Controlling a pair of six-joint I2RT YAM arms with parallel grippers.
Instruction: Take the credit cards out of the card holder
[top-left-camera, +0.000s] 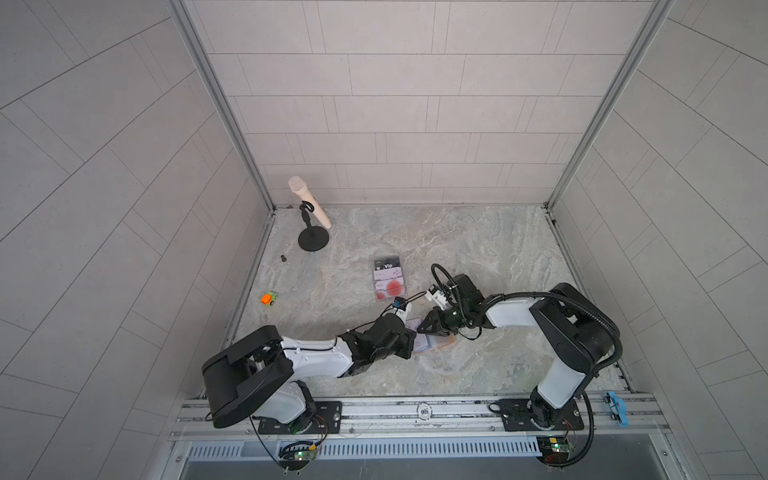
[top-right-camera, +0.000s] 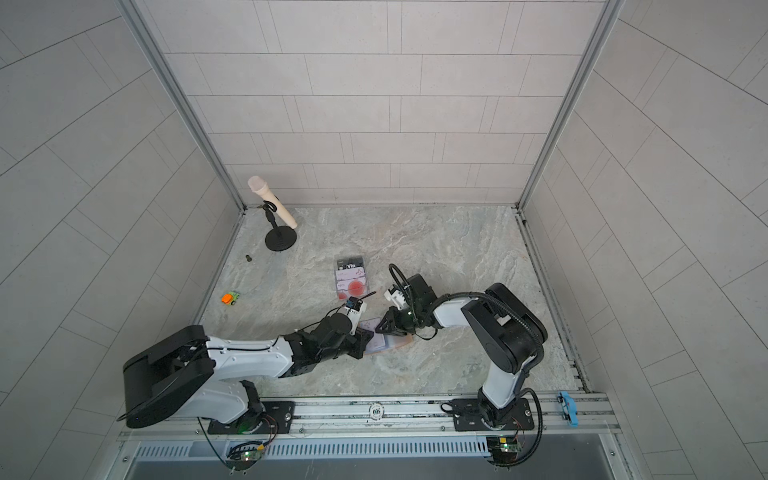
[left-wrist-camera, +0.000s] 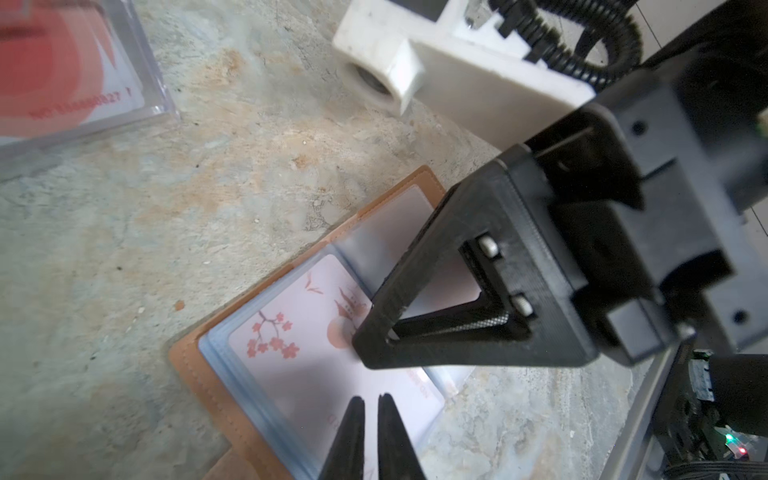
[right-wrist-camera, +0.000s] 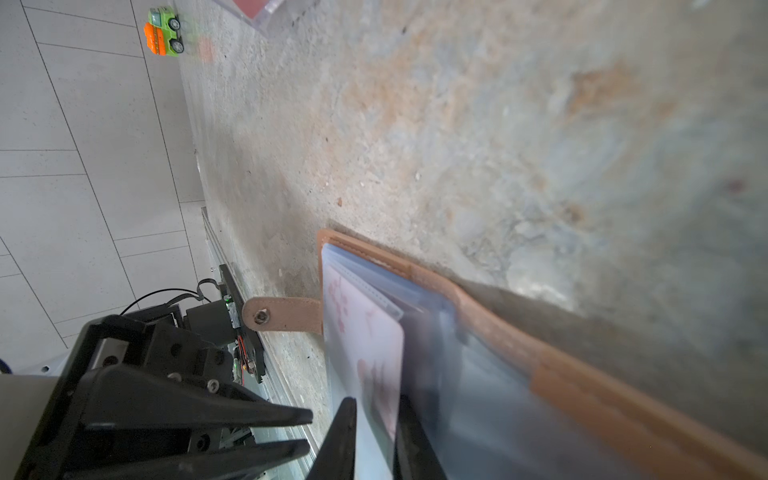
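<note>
The tan-edged card holder (left-wrist-camera: 192, 357) lies open on the table, clear sleeves showing. A pale card with red blossoms sits in its left sleeve; in the right wrist view that card (right-wrist-camera: 360, 344) has one edge raised. My left gripper is over the card's near part, fingers close together with a narrow gap; whether anything is pinched cannot be told. My right gripper stands part open, its fingers on either side of the raised card edge. In the left wrist view its dark finger (left-wrist-camera: 480, 352) hides the holder's middle.
A clear box with pink cards (top-left-camera: 389, 278) lies behind the holder. Farther back left are a microphone (top-left-camera: 310, 200) and its black stand (top-left-camera: 313, 238). A small toy car (top-left-camera: 268, 298) is at the left. The table's right rear is clear.
</note>
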